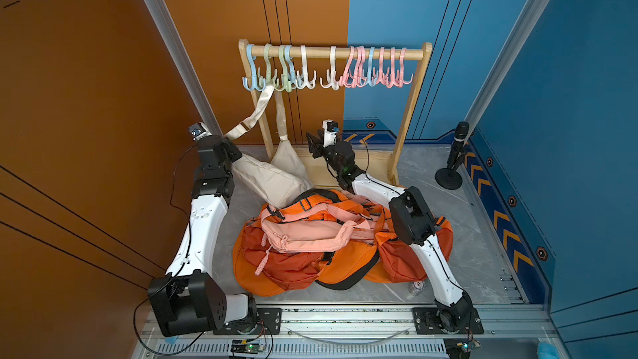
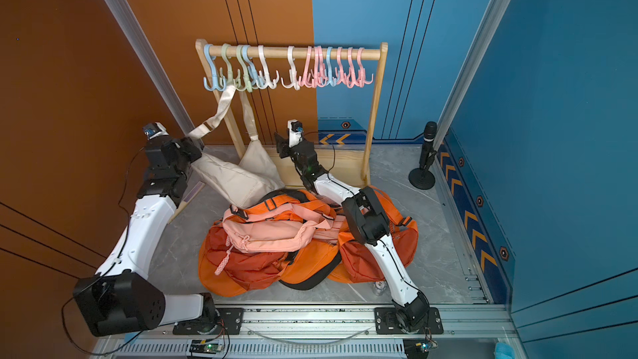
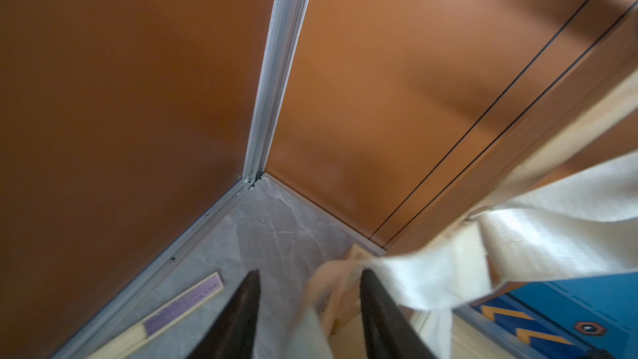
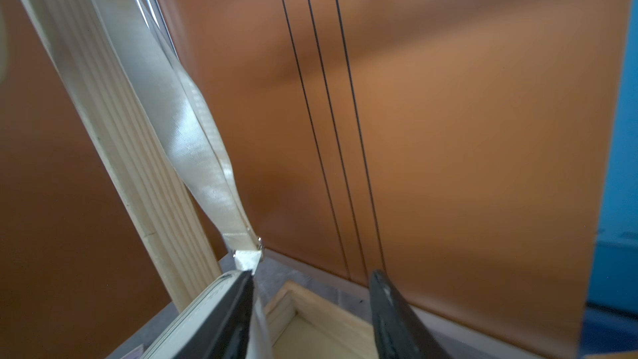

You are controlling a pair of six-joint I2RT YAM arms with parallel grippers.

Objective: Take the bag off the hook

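Note:
A cream bag (image 1: 265, 179) hangs slanted by a long strap (image 1: 256, 113) from a green hook (image 1: 267, 66) at the rail's left part. My left gripper is at the bag's left upper end, where the strap passes between or just behind its blurred fingers; whether it grips cannot be told. My right gripper stands open, right of the bag's hanging strap, with the bag's edge behind its left finger.
Orange and pink bags (image 1: 312, 239) pile across the floor in front of the wooden rack (image 1: 408, 113). A black microphone stand (image 1: 449, 178) is at the right. Several coloured hooks share the rail.

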